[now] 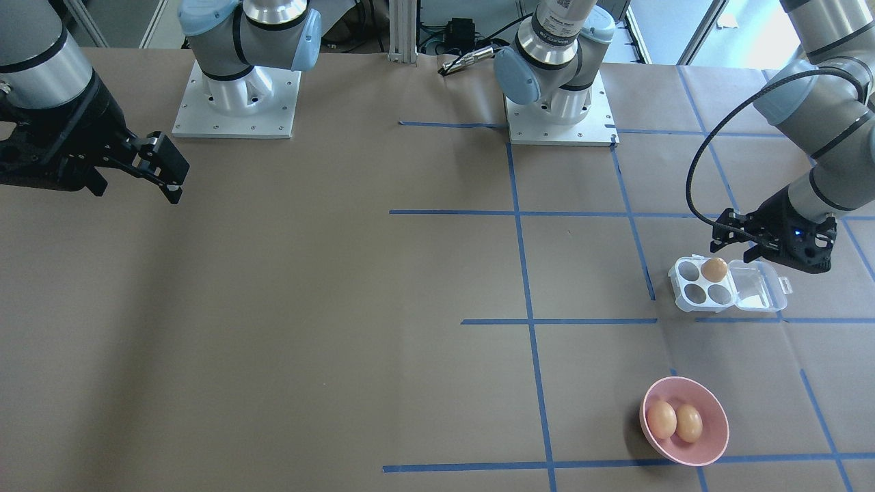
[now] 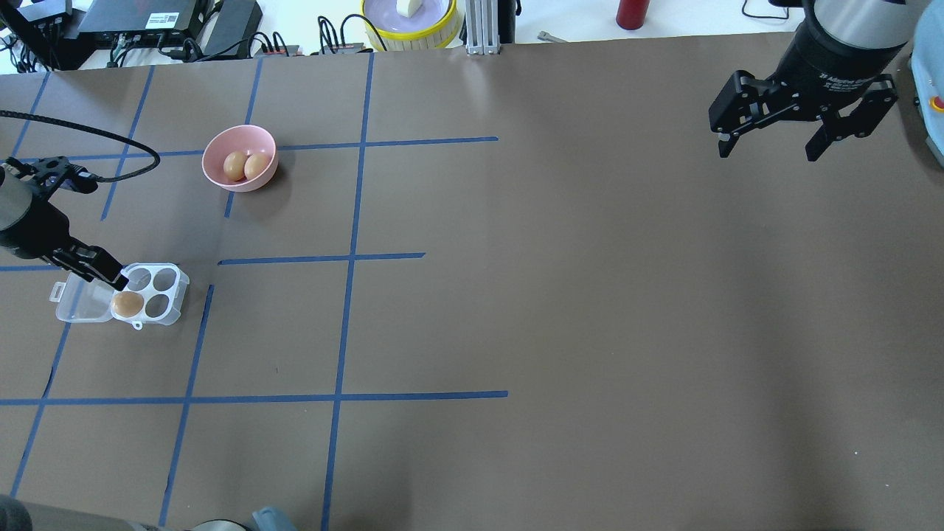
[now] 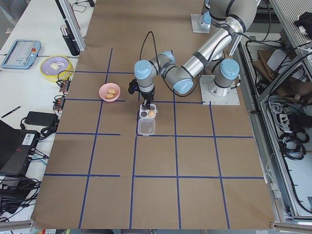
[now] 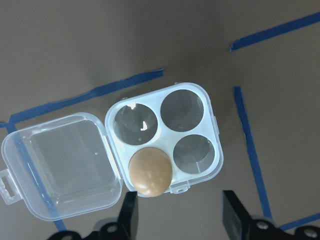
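A white four-slot egg carton (image 4: 178, 127) lies open, its clear lid (image 4: 65, 160) folded out beside it. One brown egg (image 4: 150, 171) sits in a slot; the other three slots are empty. My gripper hangs just over the carton, open with nothing between its fingers, as the wrist view shows. The egg is just beyond the fingertips in that view. A pink bowl (image 2: 239, 133) holds two eggs (image 1: 687, 422) and stands apart from the carton on the table.
Another black gripper (image 1: 147, 164) hangs at the far side of the table. Other arm bases (image 1: 566, 131) stand along one edge. The taped table (image 2: 575, 310) is clear in the middle.
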